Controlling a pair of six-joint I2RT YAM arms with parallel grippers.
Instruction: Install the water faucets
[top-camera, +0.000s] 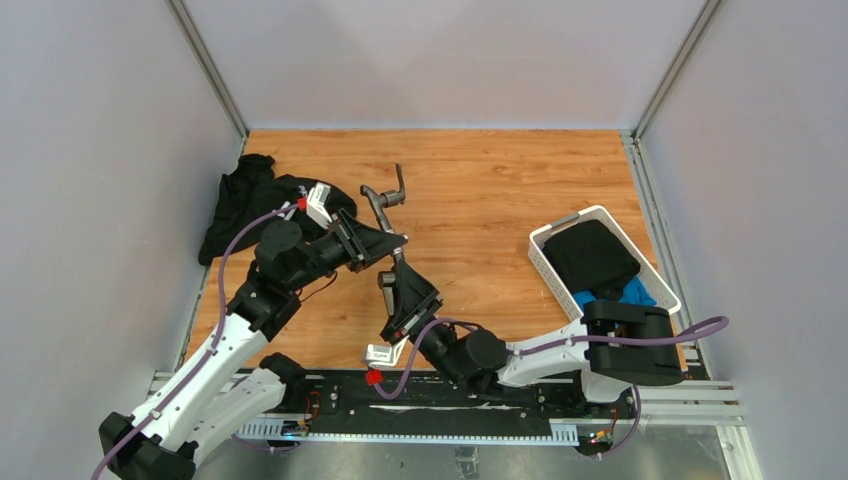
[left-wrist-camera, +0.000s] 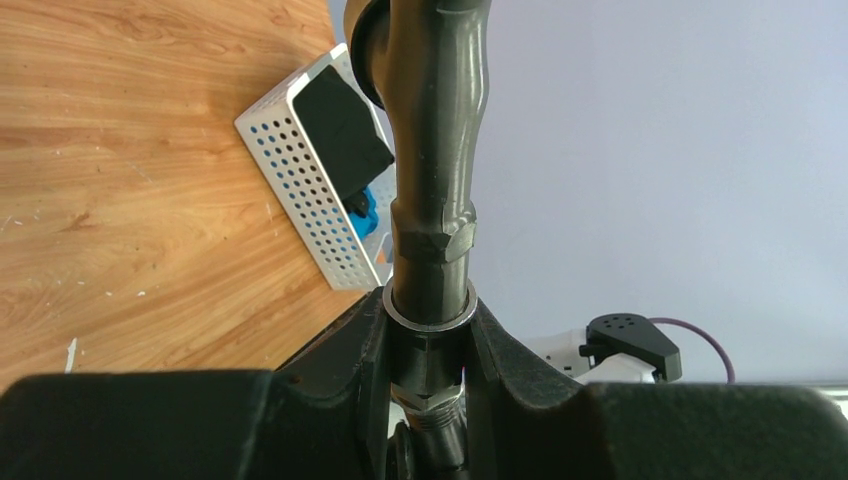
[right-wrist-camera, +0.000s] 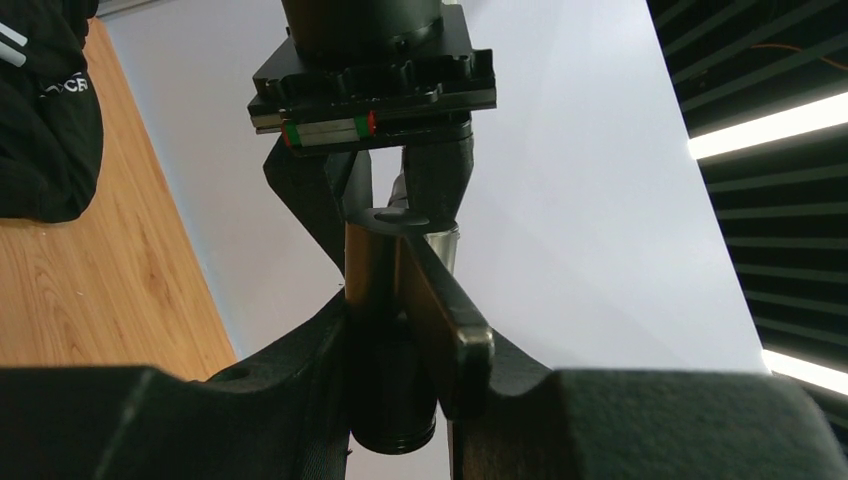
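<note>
A dark metal faucet with a side handle stands out above the two grippers, which meet end to end near the table's middle in the top view. My left gripper is shut on its body, just around a silver ring in the left wrist view. My right gripper is shut on a dark cylindrical fitting with a flat lever, in line with the faucet and just below the left gripper. The joint between the two pieces is mostly hidden by the fingers.
A white basket holding black and blue cloth stands at the right. A black garment lies at the back left. The wooden table's back middle is clear, with walls on three sides.
</note>
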